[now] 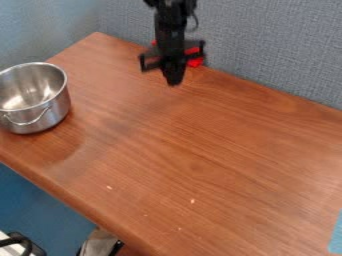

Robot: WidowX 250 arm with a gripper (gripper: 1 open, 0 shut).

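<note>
The black gripper [173, 78] hangs over the back of the wooden table, in front of a red object [195, 61] that it largely hides. Its fingers point down and look shut, with nothing visible between them; whether it touches the red object cannot be told.
A steel pot [32, 98] stands at the table's left edge. The middle and right of the wooden table [201, 170] are clear. A grey padded wall runs along the back.
</note>
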